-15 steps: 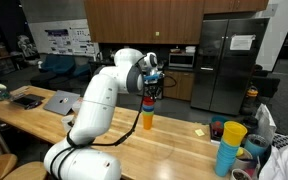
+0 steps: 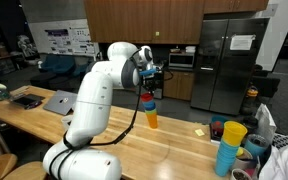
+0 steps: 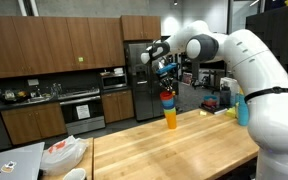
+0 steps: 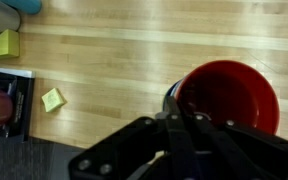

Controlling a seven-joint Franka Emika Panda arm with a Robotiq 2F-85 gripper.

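A red cup point(image 4: 234, 90) fills the right of the wrist view, open end up. My gripper is shut on its near-left rim. Beneath it a sliver of a blue cup point(image 4: 168, 101) peeks out. From the side, the red cup point(image 2: 147, 97) tops a column with the blue cup point(image 2: 149, 107) under it and an orange cup point(image 2: 152, 120) lowest, near the table's far edge. The column leans slightly; whether the orange cup touches the table, I cannot tell. In the second exterior view the orange cup point(image 3: 171, 119) shows below the blue cup point(image 3: 167, 103).
Yellow and blue cups point(image 2: 227, 155) stand stacked at the table's right, near a bin of items point(image 2: 217, 128) and white plastic bags point(image 2: 286, 157). A small yellow block point(image 4: 52, 99) lies on the table. The wooden tabletop point(image 3: 184, 155) is mostly clear.
The red and blue cups have risen slightly with my gripper. The orange cup has shifted a little to the right and up in exterior view 1, and the column has come to lean.
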